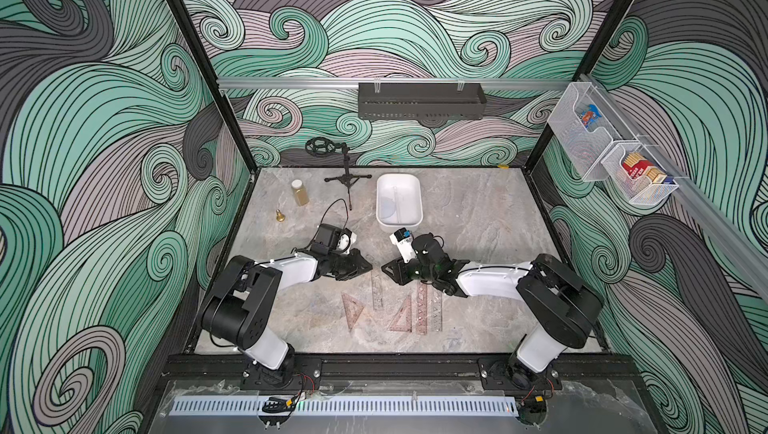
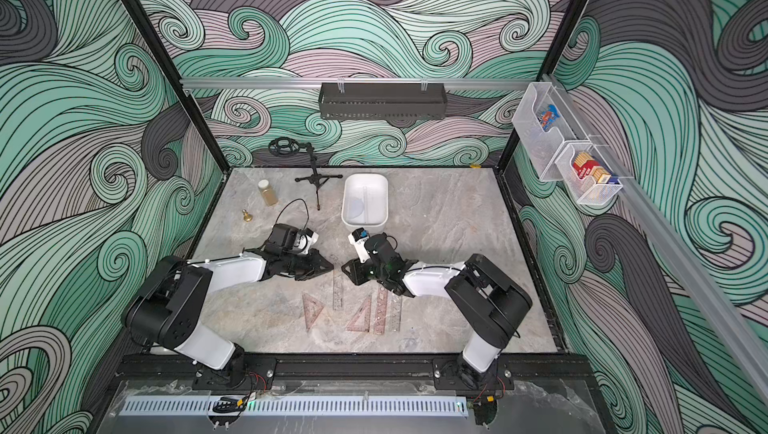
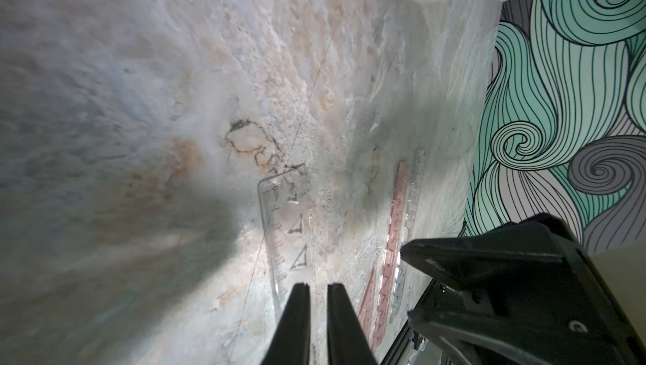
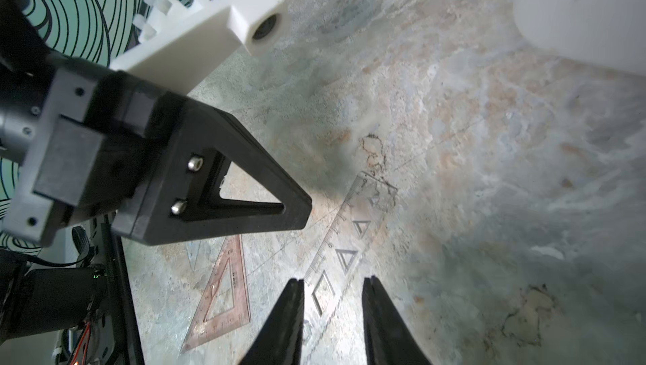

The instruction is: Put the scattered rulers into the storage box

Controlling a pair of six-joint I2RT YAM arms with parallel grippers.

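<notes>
A clear ruler with triangle cutouts [image 3: 286, 220] lies flat on the table beneath both grippers. My left gripper hangs over it, its fingers parted by a narrow gap with nothing between. Facing it from the right, my right gripper has a wider gap, also empty, above the same ruler. Nearer the front edge lie a pink set square [image 1: 350, 311], a second pink set square [image 1: 402, 315], a pink ruler [image 1: 421, 314] and another clear ruler [image 1: 436, 314]. The white storage box [image 1: 409, 194] stands behind the grippers.
A dark tripod stand [image 1: 347, 178], a bottle [image 1: 300, 194] and a small brass item [image 1: 280, 215] occupy the back left. The two grippers' tips are close together. Right of the box the table is clear. Wire baskets [image 1: 580, 130] hang on the right wall.
</notes>
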